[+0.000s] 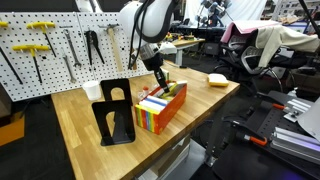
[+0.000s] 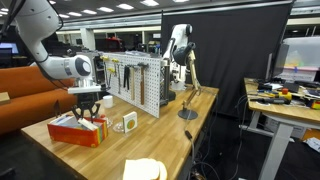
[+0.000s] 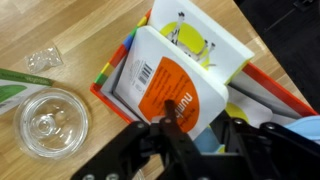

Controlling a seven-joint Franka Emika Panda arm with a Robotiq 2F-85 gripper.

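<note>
A long red box (image 1: pixel 176 106) with a multicoloured striped end stands on the wooden table, holding several packages. Over its open top is my gripper (image 1: pixel 162 86), pointing down. Seen from the wrist, a white and orange package (image 3: pixel 165 85) with a barcode lies tilted in the box. Its near end reaches between my fingers, which are shut on it. Beside it sits a white and yellow package (image 3: pixel 200 35) with pictures on it. The lower tips of my fingers are partly hidden.
A clear round jar (image 3: pixel 50 122) and a small clear packet (image 3: pixel 44 58) lie beside the box. A black stand (image 1: pixel 114 116) rises nearby, with a white cup (image 1: pixel 93 91) behind. The table (image 2: pixel 160 135) with several things on it extends beyond the box.
</note>
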